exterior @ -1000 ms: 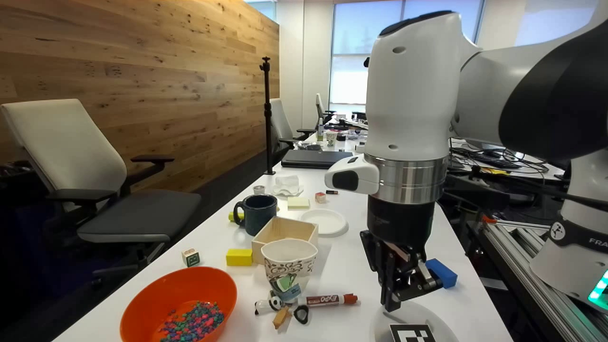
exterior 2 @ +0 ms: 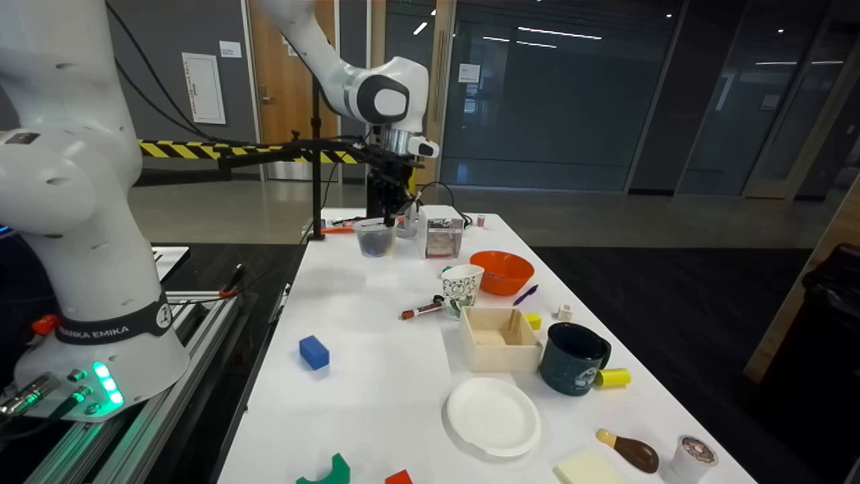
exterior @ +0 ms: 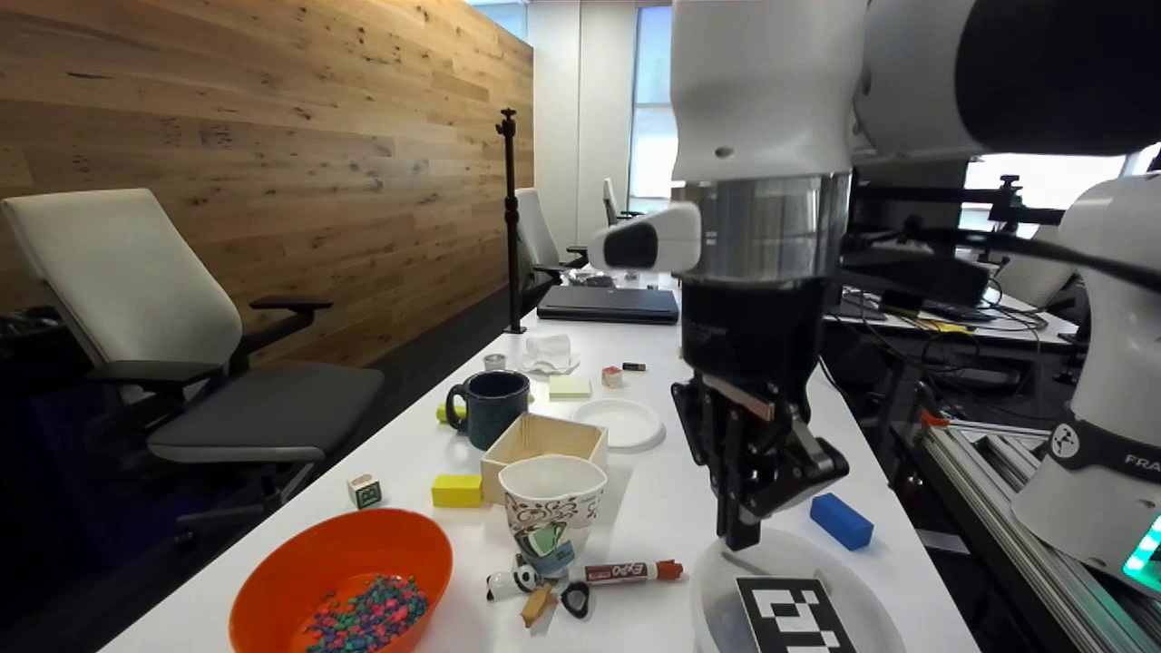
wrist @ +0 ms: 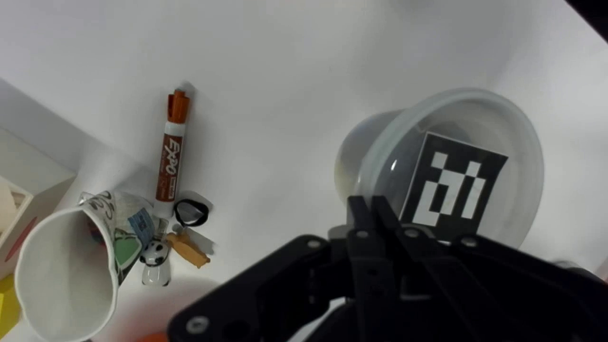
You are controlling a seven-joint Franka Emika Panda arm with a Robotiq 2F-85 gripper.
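A translucent plastic tub (wrist: pixel 533 165) with a black-and-white printed square (wrist: pixel 453 188) inside hangs from my gripper. The fingers are shut on its near rim, and in the wrist view the tub looks tilted. In exterior view 1 the gripper (exterior: pixel 742 533) points down at the left side of the tub (exterior: pixel 713 604), whose lower part is cut off by the frame. Exterior view 2 shows the tub (exterior 2: pixel 373 243) at the far end of the table under the gripper (exterior 2: pixel 390 218); its gap to the tabletop is hard to judge.
Left of the tub lie an orange-capped marker (exterior: pixel 631 571), small figures and an upright patterned cup (exterior: pixel 550 495). An orange bowl (exterior: pixel 278 566) holds small colourful pieces. A wooden box (exterior 2: pixel 501 359), dark mug (exterior 2: pixel 570 371), white plate (exterior 2: pixel 493 419) and blue block (exterior 2: pixel 314 352) stand farther along. Table around the blue block is clear.
My gripper has risen and shifted slightly left in exterior view 1. The tub has come up with it, showing more of itself and its printed square. The other table objects have stayed put.
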